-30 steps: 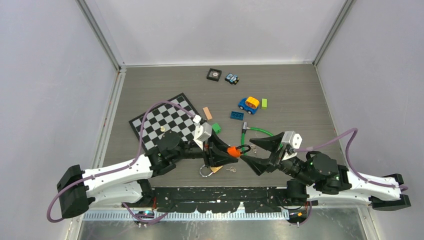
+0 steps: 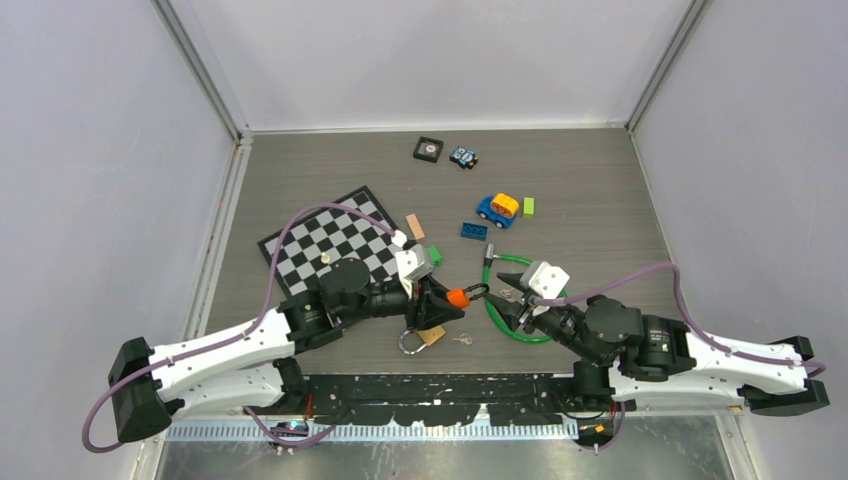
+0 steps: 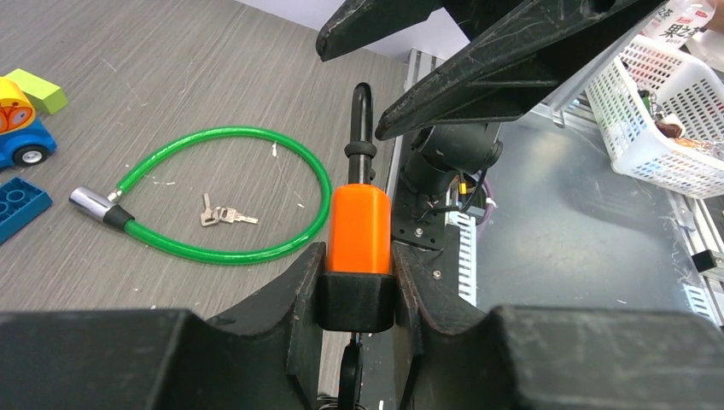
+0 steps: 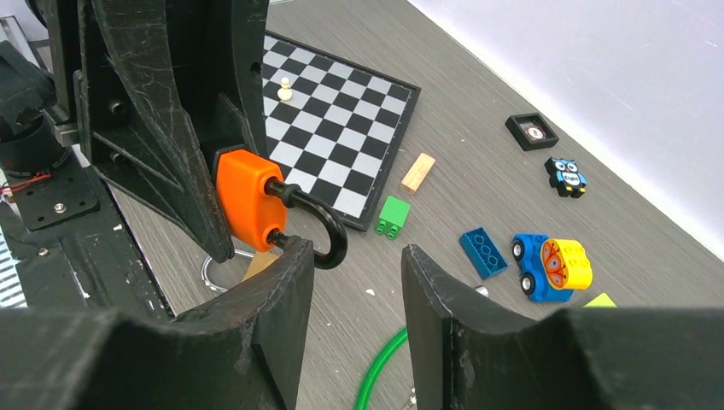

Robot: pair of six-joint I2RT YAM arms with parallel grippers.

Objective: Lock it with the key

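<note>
An orange padlock [image 2: 458,298] with a black shackle is held in my left gripper [image 2: 440,300], which is shut on its body [image 3: 359,229]. The shackle [image 4: 333,231] points toward my right gripper [image 2: 492,295], whose fingers stand apart around and just beside the shackle's end, with nothing clearly between them [image 4: 354,282]. Keys [image 3: 224,213] lie on the wooden floor inside a green cable lock loop, and another key [image 2: 462,338] lies near the front.
A chessboard [image 4: 333,120], a green brick [image 4: 393,215], a blue brick [image 4: 482,252] and a toy car [image 4: 534,265] lie behind. A brass padlock [image 2: 431,335] lies at the front. A white basket [image 3: 649,162] is outside at right.
My right gripper has moved left toward the shackle. My left gripper shifted down, back and slightly left with the padlock.
</note>
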